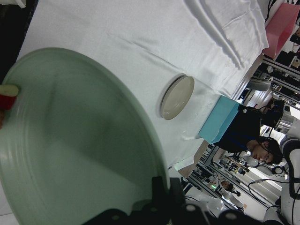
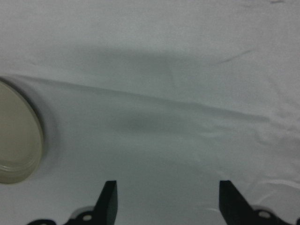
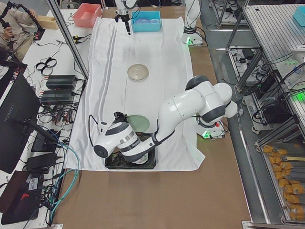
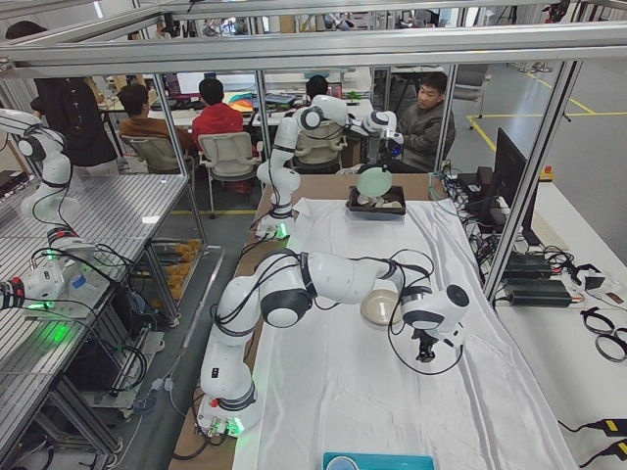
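Observation:
A green plate (image 1: 79, 131) is raised over the black bin (image 4: 375, 213) at the near end of the cloth in the camera left view, with my left gripper shut on its rim. Small red and pale pieces (image 1: 6, 101) show at the plate's far edge in the left wrist view. The arm hides much of the bin. A beige plate (image 3: 137, 72) lies on the white cloth. My right gripper hangs open above the cloth beside the beige plate, with nothing between its fingers.
A blue bin (image 3: 146, 27) stands at the far end of the cloth and a pink bin (image 3: 87, 16) at its corner. A monitor (image 3: 16, 119) and cables line the side table. Mid-cloth is mostly clear.

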